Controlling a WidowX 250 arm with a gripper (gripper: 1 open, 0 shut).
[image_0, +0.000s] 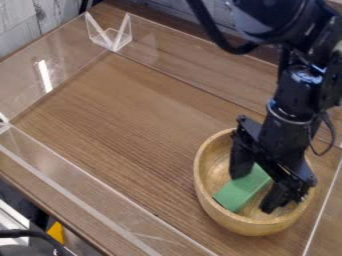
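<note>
A black robot gripper (267, 170) reaches down into a round wooden bowl (213, 153) at the right of the camera view. It is open, its dark fingers spread over a green block (238, 192) lying in the bowl. Part of the block is hidden under the gripper; whether the fingers touch it cannot be told.
The wooden table top (127, 130) is largely bare to the left and behind. A clear plastic piece (110, 32) stands at the back left. Cables and a small yellow item (55, 231) are at the lower left edge.
</note>
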